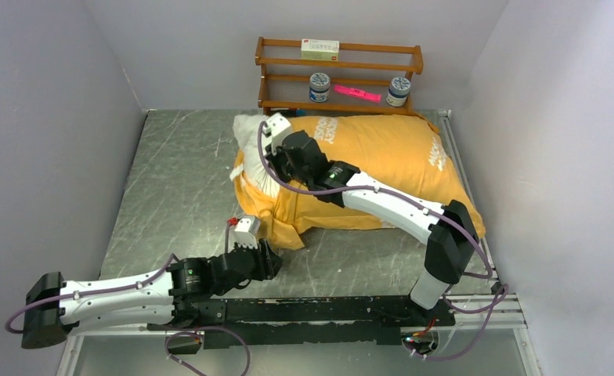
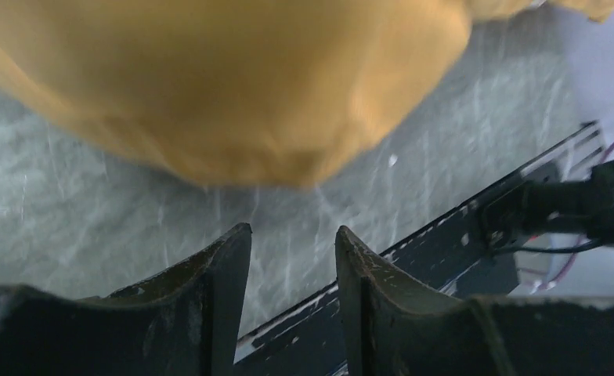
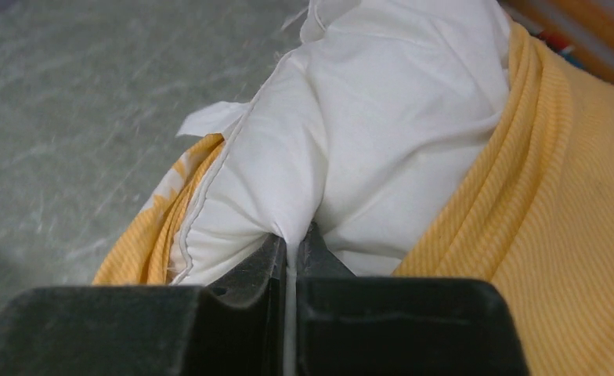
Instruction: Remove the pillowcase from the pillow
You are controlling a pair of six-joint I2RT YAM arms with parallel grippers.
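Note:
The pillow in its orange pillowcase (image 1: 382, 157) lies across the back right of the table, its white inner pillow (image 3: 398, 110) exposed at the left end with the orange cloth bunched around it. My right gripper is shut on the white pillow fabric, pinching it into folds. My left gripper stands open below the hanging orange edge (image 2: 249, 133), apart from it, with nothing between its fingers.
A wooden rack (image 1: 339, 66) with jars, a box and a pink item stands at the back. Walls close in on both sides. Bare marble table (image 1: 171, 180) is free at the left.

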